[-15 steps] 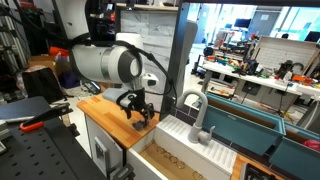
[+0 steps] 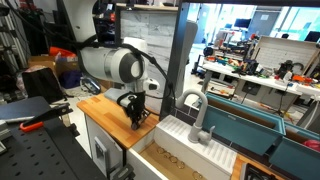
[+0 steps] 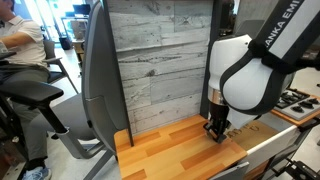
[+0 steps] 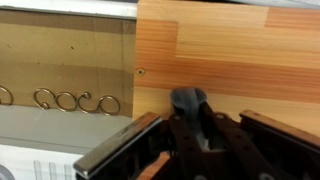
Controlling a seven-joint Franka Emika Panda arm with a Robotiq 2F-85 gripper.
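My gripper [image 2: 136,118] is down at the wooden worktop [image 2: 112,112], close to its edge by the drawer. In the wrist view, a small dark grey object [image 4: 188,101] shows between the dark fingers. Its lower part is lost among the fingers, and what it is cannot be made out. Whether the fingers touch it is not clear. From the other side, the gripper [image 3: 217,131] is at the board's right end and hides most of the object.
An open drawer [image 2: 172,168] with several metal rings [image 4: 66,100] lies beside the worktop. A grey faucet [image 2: 194,99] rises beyond it, and a blue-green bin [image 2: 243,127] stands further back. The board's left part is clear.
The gripper has come down onto the small dark object, which stood in plain view below it a second ago. The object now looks mostly covered by the fingers.
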